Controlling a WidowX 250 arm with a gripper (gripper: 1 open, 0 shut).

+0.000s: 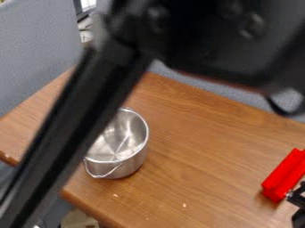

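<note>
A red oblong object [281, 173] lies near the right edge of the wooden table. A steel pot [125, 147] with a wire handle stands at the left, partly hidden behind the black arm. A small dark piece at the lower right edge, just below the red object, appears to be part of my gripper [299, 198]; too little of it shows to tell whether it is open or shut.
The wooden table [197, 169] is clear between pot and red object. Grey padded panels stand beyond its edges. The dark arm covers much of the top and left of the view.
</note>
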